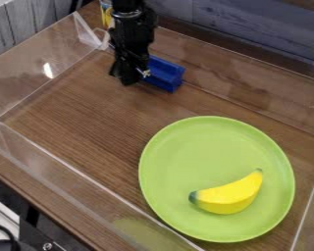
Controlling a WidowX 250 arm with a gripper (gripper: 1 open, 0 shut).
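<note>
My black gripper (130, 69) is low over the back left of the wooden table, right against the left end of a blue block-like object (164, 76), partly covering it. The fingers look shut; whether anything is between the fingers is hidden. A yellow toy banana (226, 194) lies on a large green plate (212, 145) at the front right.
Clear walls line the table (81, 127) on the left and front. A small yellow item (106, 16) shows at the back left behind the arm. The middle and back right of the wooden surface are clear.
</note>
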